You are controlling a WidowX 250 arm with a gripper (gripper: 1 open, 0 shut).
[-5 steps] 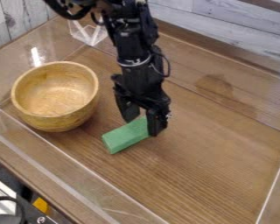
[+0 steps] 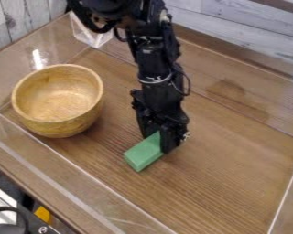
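A green rectangular block [image 2: 143, 154] lies on the wooden table in the middle of the view, angled toward the lower left. The black gripper [image 2: 161, 132] is down over its upper right end, shut on the block, its fingertips partly hiding that end.
A large wooden bowl [image 2: 58, 98] stands to the left of the block. The table [image 2: 234, 137] is clear to the right. Clear panels run along the table's edges, and a white plank wall stands behind.
The gripper has come lower over the block's upper end and closed on it. The block has shifted slightly to the right and turned a little more upright in view.
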